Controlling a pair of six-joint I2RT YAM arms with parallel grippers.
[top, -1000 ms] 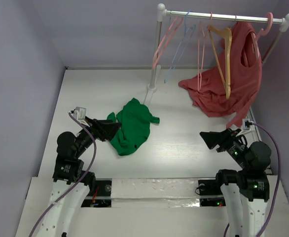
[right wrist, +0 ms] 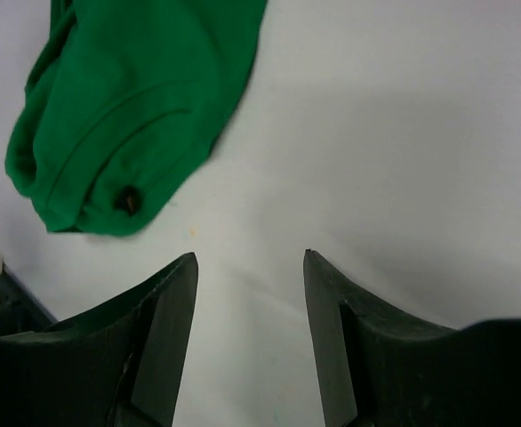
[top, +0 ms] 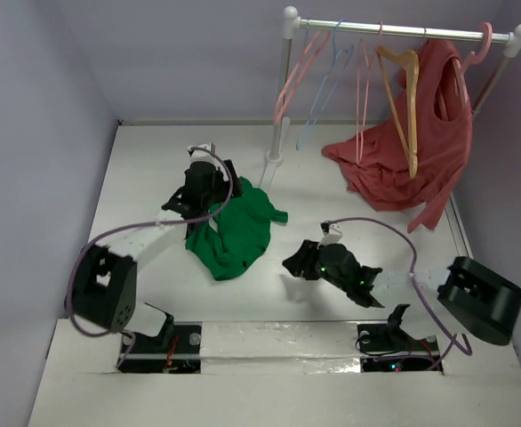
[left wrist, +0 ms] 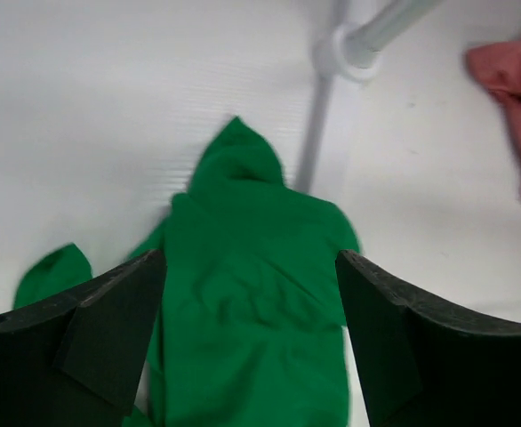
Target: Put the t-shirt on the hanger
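A crumpled green t-shirt (top: pixel 243 231) lies on the white table, left of the rack's near post. Over its upper left edge hovers my left gripper (top: pixel 234 181), open; in the left wrist view the shirt (left wrist: pixel 252 285) spreads below and between the parted fingers, not gripped. To the right of the shirt, above bare table, my right gripper (top: pixel 294 265) is open and empty, with the shirt (right wrist: pixel 145 107) at upper left in its wrist view. Several hangers, among them a wooden one (top: pixel 412 116) and a blue one (top: pixel 327 84), hang from the rail.
The metal rack rail (top: pixel 403 29) spans the back right, its post (top: pixel 278 133) standing on the table near the shirt. A red garment (top: pixel 434 133) hangs at the rail's right end and trails onto the table. Bare table lies between the shirt and the red cloth.
My left gripper has moved forward and right, over the shirt's upper left edge. The right gripper has swung left across the table, closer to the shirt. The shirt appears unmoved.
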